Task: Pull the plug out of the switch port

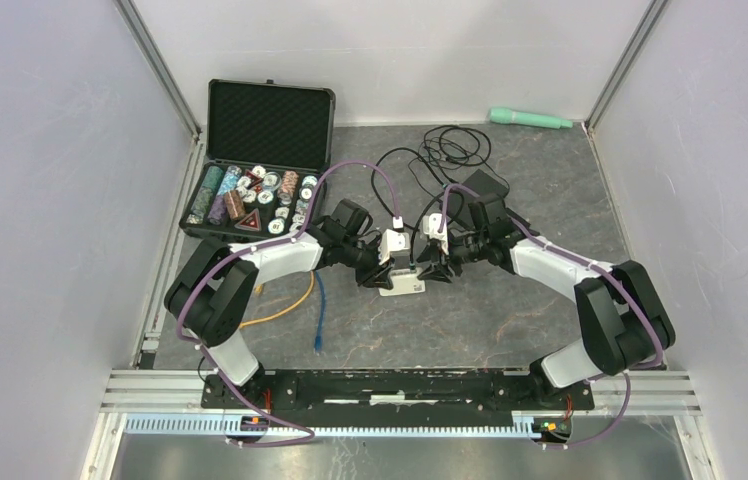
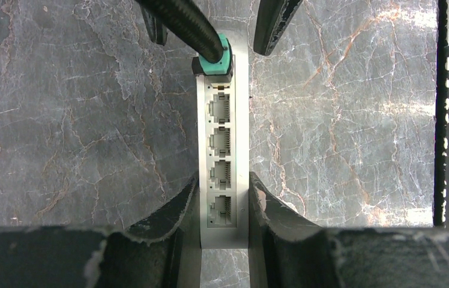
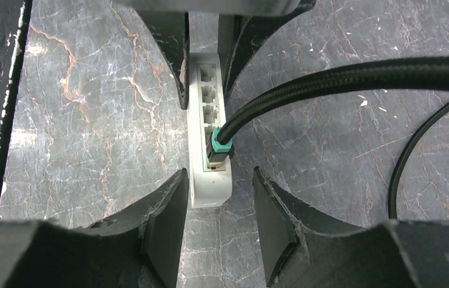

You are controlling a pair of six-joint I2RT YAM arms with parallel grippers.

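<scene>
The white switch (image 1: 402, 284) stands on the grey floor at the centre, its row of ports facing up. My left gripper is shut on one end of it. A black cable with a teal-collared plug (image 2: 215, 60) sits in the end port at the far side from that gripper. My right gripper is part open, its fingers either side of that end of the switch, just short of it, with nothing held. The plug (image 3: 221, 147) is just beyond the fingertips in the right wrist view.
An open case of chips (image 1: 250, 200) lies back left, coiled black cables (image 1: 455, 145) and a green cylinder (image 1: 530, 118) at the back. Yellow and blue cables (image 1: 321, 320) lie front left. The front right floor is clear.
</scene>
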